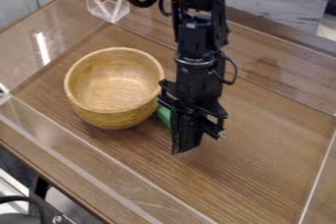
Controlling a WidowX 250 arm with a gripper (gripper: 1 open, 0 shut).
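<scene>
My black gripper [184,126] reaches down from the top to the middle of the wooden table [256,174], its fingertips low over the surface. It is shut. A small green object [164,116] is beside and partly behind the gripper, on its left. Whether the fingers touch it, I cannot tell. A yellow bowl [113,81] lies just left of the green object.
A clear plastic item [112,2] stands at the back left. The right side and front of the table are clear. A dark cable [33,208] shows at the lower left corner.
</scene>
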